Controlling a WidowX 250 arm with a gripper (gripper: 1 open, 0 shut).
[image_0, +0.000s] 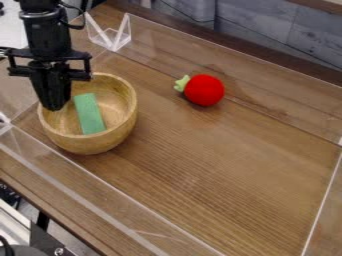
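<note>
The black gripper (52, 92) is at the upper left, over the left rim of a wooden bowl (118, 127), its fingers pointing down. Whether it is open or shut is hard to make out, and nothing clearly shows held in it. A green block (90, 114) lies inside the bowl, to the right of the fingers. A red tomato-like object with a pale green top (205, 90) rests on the wooden table, right of the bowl and farther back.
The table (227, 180) is clear across the middle, front and right. A clear or white frame-like item (112, 36) is at the back left. A grey wall runs along the back right.
</note>
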